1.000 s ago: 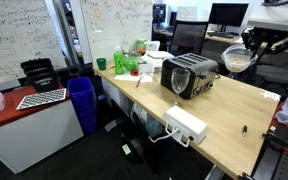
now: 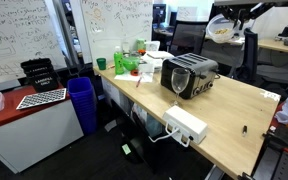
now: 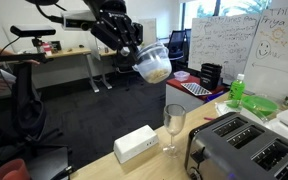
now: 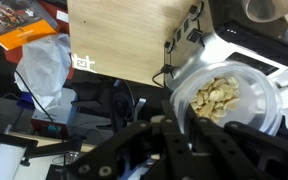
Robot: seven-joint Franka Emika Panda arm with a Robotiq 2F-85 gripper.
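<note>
A clear plastic tub (image 3: 154, 66) with pale, chunky food (image 4: 215, 97) in its bottom hangs in the air, tilted. My gripper (image 3: 134, 50) is shut on the tub's rim side. Exterior view 1 has the tub (image 2: 221, 28) high at the upper right, above the table's level and well clear of it. The wrist view looks into the tub (image 4: 259, 92) from its open side; the dark fingers (image 4: 191, 128) hold its near edge.
On the wooden table (image 2: 219, 125) stand a silver-black toaster (image 2: 189, 72), a stemmed glass (image 2: 179, 79) and a white box (image 2: 186, 124). Green items (image 3: 256, 103) and a green bottle (image 3: 237, 90) are at the far end. The table's right front is mostly bare.
Over the last second, the arm and the tub have risen and shifted left in exterior view 1. The tub's tilt has changed. The things on the table have stayed put.
</note>
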